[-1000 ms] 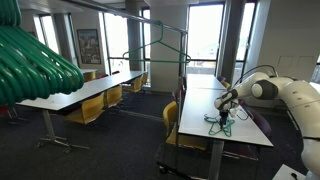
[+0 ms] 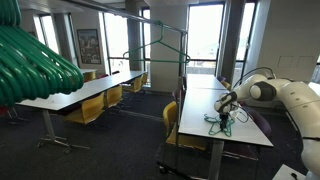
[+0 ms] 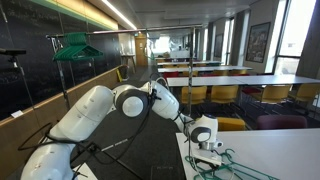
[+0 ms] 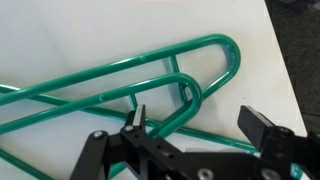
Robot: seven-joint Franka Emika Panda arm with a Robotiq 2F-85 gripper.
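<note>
Several green plastic hangers (image 4: 130,67) lie overlapped on a white table (image 4: 150,20), filling much of the wrist view. Above them my gripper stands open, its two dark fingers far apart. A rounded hanger end (image 4: 192,95) shows in the gap between the fingers, with nothing clamped. In exterior view 1 the arm reaches from the right to the hangers (image 2: 216,128) near the table's end. Exterior view 2 shows the gripper (image 3: 208,155) low over the hangers (image 3: 240,168); whether it touches them, I cannot tell.
A single green hanger (image 2: 157,46) hangs from a rack rail (image 2: 110,10), with a thick row of green hangers (image 2: 35,65) at the left. The rack's post (image 2: 182,90) stands before the table. Yellow chairs (image 2: 86,110) and more tables fill the room.
The hand over the table has shifted only slightly, by a small amount that is hard to make out. The hangers and rack look the same.
</note>
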